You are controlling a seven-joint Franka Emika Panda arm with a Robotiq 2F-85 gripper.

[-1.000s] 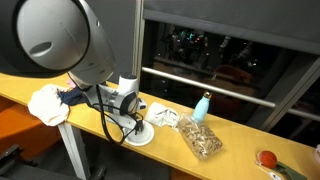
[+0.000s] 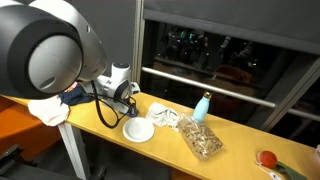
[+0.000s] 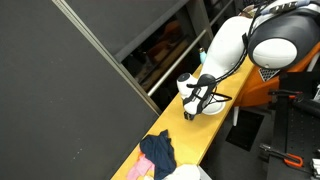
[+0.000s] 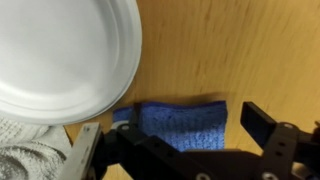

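Note:
In the wrist view my gripper is open, its two dark fingers wide apart. Between and just beyond them lies a folded blue cloth (image 4: 185, 128) on the wooden table; no grip on it shows. A white plate (image 4: 60, 50) fills the upper left, its rim close to the cloth. At the lower left is a whitish textured cloth (image 4: 30, 160). From outside, the gripper (image 2: 130, 110) hangs low over the table, just behind and left of the plate (image 2: 138, 130). The blue cloth is mostly hidden by the gripper there.
A white cloth (image 2: 164, 115), a light blue bottle (image 2: 202, 107) and a bag of brown stuff (image 2: 202, 140) stand right of the plate. A red round item (image 2: 266, 159) is farther right. Dark cloth (image 3: 158, 152) and white cloth (image 3: 187, 173) lie at the table's other end.
My gripper has moved from over the plate back and to the left, uncovering more of the plate. The plate and other objects look unmoved.

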